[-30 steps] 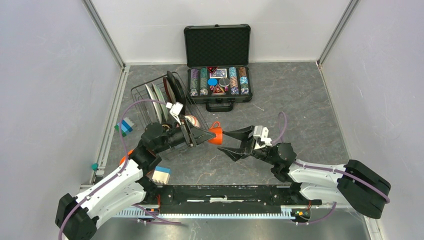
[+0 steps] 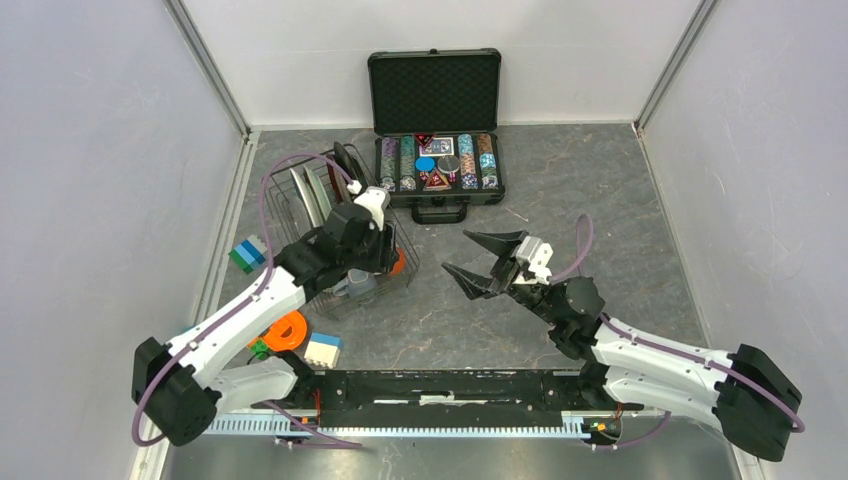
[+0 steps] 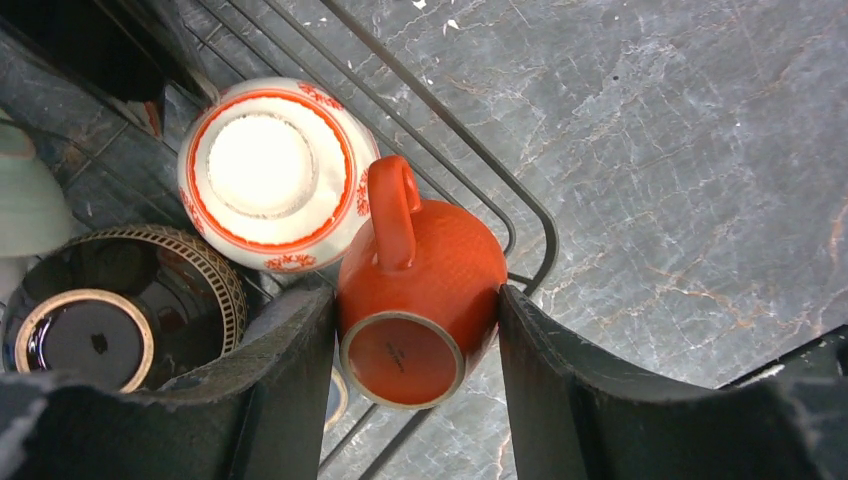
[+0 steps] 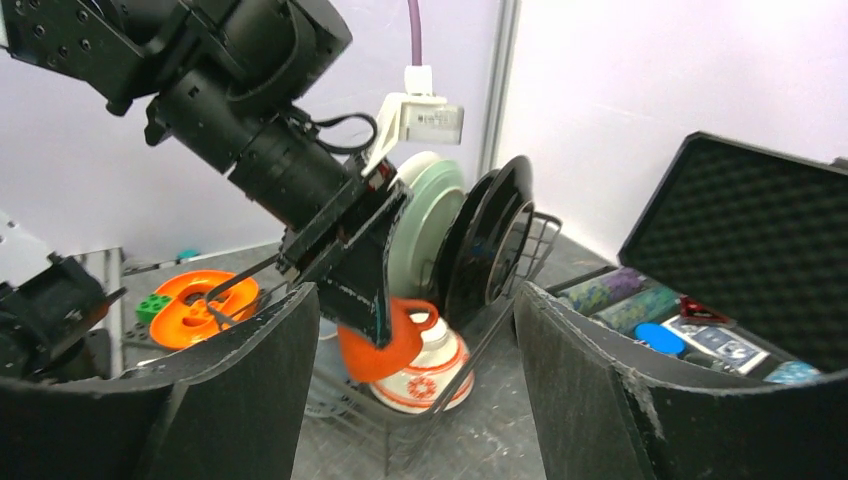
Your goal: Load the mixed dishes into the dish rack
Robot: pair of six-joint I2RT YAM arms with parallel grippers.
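My left gripper is shut on an orange mug, held upside down with its handle up over the wire dish rack. Beside it in the rack lie a red-rimmed white bowl, a dark patterned bowl and a pale green cup. In the right wrist view, pale green plates and black plates stand upright in the rack. My right gripper hangs open over the bare grey surface right of the rack, nothing between its fingers.
An open case of poker chips sits at the back centre. Toy blocks and an orange toy piece lie left and front-left of the rack. The right side of the grey surface is clear.
My left gripper carried the orange mug from the middle leftward into the front right part of the rack and turned downward. The right gripper moved slightly up and right, away from it.
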